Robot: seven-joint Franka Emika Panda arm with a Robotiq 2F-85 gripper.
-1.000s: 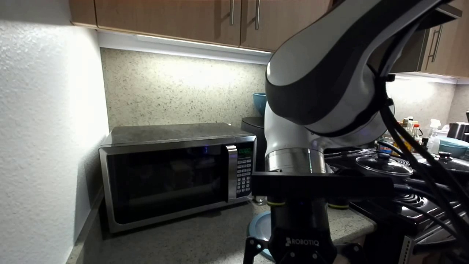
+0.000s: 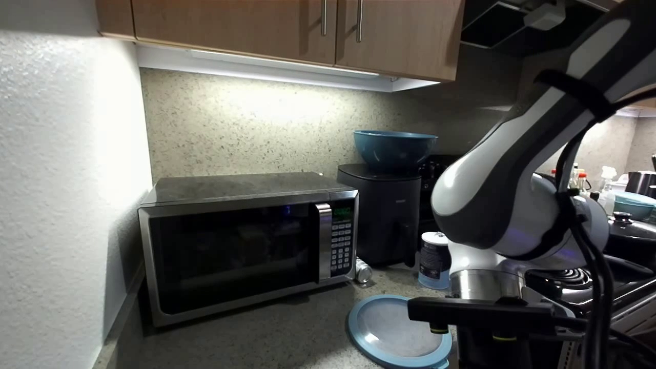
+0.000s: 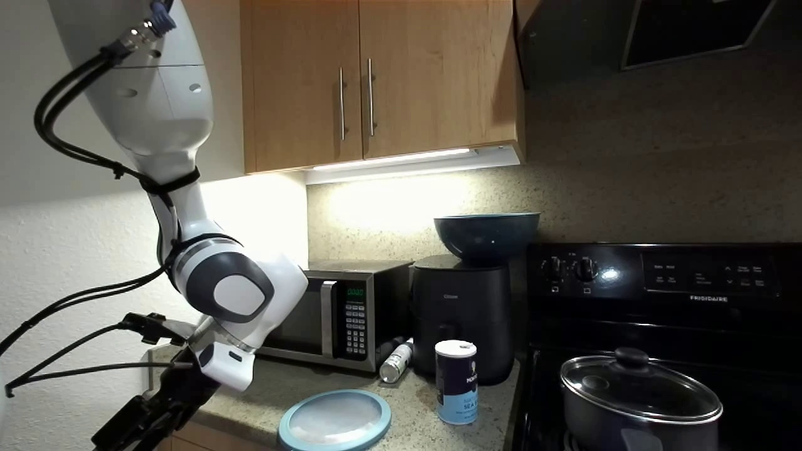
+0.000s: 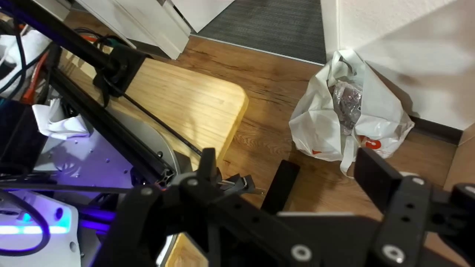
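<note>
My gripper is open, its two black fingers far apart with nothing between them. Below it, the wrist view shows wood floor and a white plastic bag (image 4: 351,115) holding something clear and crinkled. In exterior view 2 the dark hand points down and left, off the counter's front; its fingertips cannot be made out there. A blue-rimmed lid (image 2: 400,329) lies flat on the counter. Behind it stands a microwave (image 2: 246,246) with its door closed. A blue bowl (image 3: 489,234) rests on a black air fryer (image 3: 460,319).
Near the air fryer are an upright blue canister (image 3: 456,383) and a small bottle (image 3: 396,362) on its side. A lidded pot (image 3: 639,398) sits on the stove at right. In the wrist view, a wooden board (image 4: 191,102) borders the floor at left.
In exterior view 1 my arm has moved right, and its hand has turned mostly out of sight. The canister and more of the lid, bowl and air fryer now show.
</note>
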